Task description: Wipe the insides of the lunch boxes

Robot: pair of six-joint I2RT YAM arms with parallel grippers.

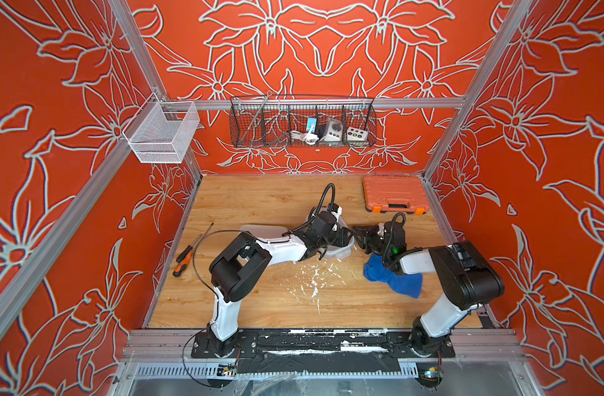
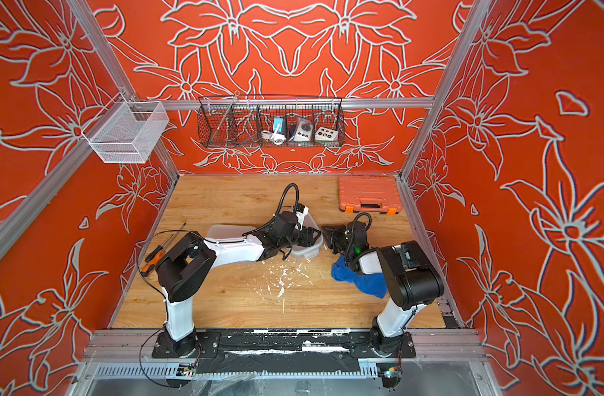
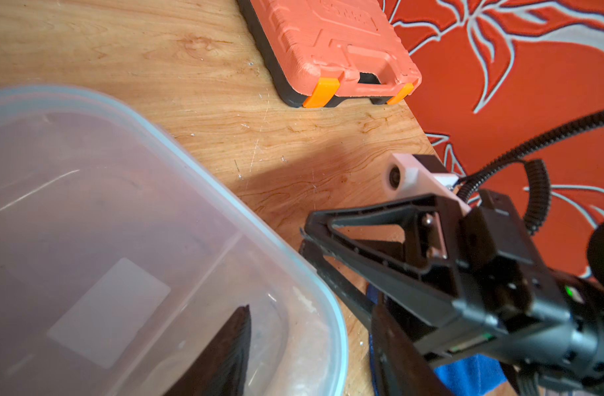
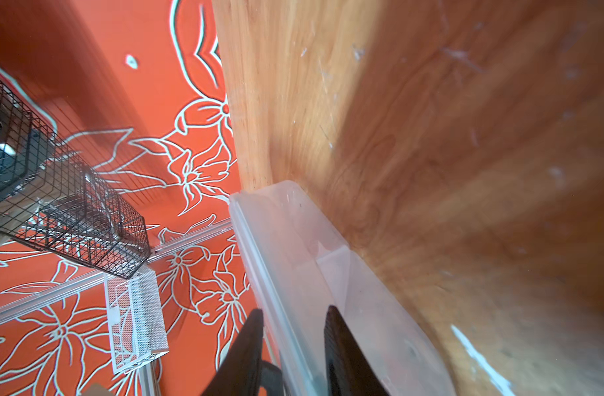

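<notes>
The translucent lunch box [image 3: 104,217] stands mid-table with its open side visible in the left wrist view; a pale rectangular patch shows on its inside. At its rim, my left gripper [image 1: 345,237] is shut on the box wall, one fingertip inside and one outside. My right gripper has its fingers part open, with the rim running between them; contact cannot be told. In the top views my left arm covers much of the box. A blue cloth [image 1: 394,276] lies crumpled under and beside the right forearm, outside both grippers.
Another translucent piece [image 1: 262,231] lies partly hidden behind the left forearm. White scraps [image 1: 315,280] are scattered in front of the box. At the back right sits an orange case [image 1: 395,193]; screwdrivers [image 1: 183,260] lie at the left edge. The back left is clear.
</notes>
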